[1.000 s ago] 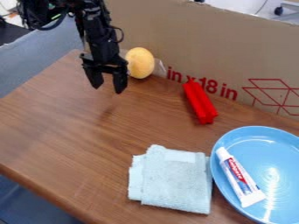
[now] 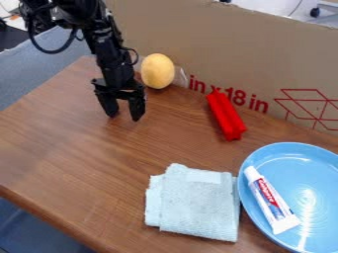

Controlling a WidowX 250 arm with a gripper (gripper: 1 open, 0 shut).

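Note:
The black gripper (image 2: 123, 109) hangs low over the back left of the wooden table, its two fingers apart with nothing seen between them. Just behind it and to the right is a yellow oval object (image 2: 157, 70). A red block (image 2: 224, 115) lies farther right, along the cardboard. A folded pale cloth (image 2: 192, 201) lies at the front middle. At the right, a blue plate (image 2: 317, 198) holds a white toothpaste tube (image 2: 270, 198).
A cardboard box wall (image 2: 251, 59) runs along the back of the table. The middle and left of the wooden tabletop (image 2: 79, 158) are otherwise clear. The table's edge is at the lower left.
The gripper has moved downward, closer to the tabletop, over the last second. The objects on the table have not moved.

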